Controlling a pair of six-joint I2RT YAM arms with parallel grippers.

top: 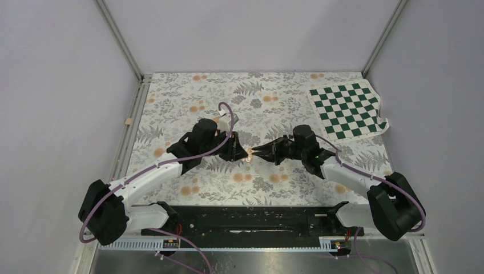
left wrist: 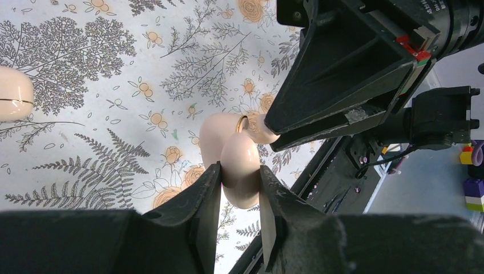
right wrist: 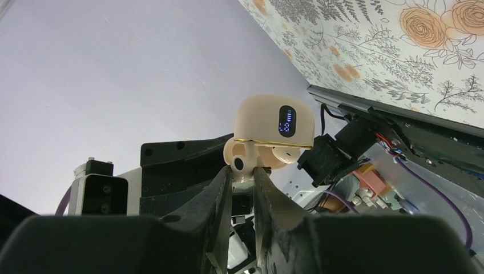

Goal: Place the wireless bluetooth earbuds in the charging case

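My left gripper is shut on the cream charging case, whose lit display [right wrist: 287,121] faces the right wrist view. An earbud [right wrist: 242,162] is at the case, between the fingertips of my right gripper, which reaches in from the right; whether they grip it is hard to tell. How deep the earbud sits is hidden. In the top view both grippers meet at mid-table around the small cream case [top: 248,154].
A green checkered mat [top: 346,109] lies at the back right. Another cream piece [left wrist: 12,94] lies on the table at the left wrist view's edge. The floral table [top: 268,97] is otherwise largely clear.
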